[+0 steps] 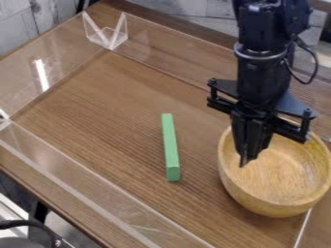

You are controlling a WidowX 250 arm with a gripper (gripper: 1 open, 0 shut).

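Observation:
My black gripper [246, 138] hangs over the back left rim of a round beige bowl [274, 186] at the right. It looks shut, with nothing visible between its fingers; its tips partly hide the rim. A green stick [169, 147] lies on the wooden table [91, 126], left of the bowl and apart from it.
A clear plastic container [106, 29] stands at the back left. The table's middle and left are mostly clear. The arm covers much of the back right.

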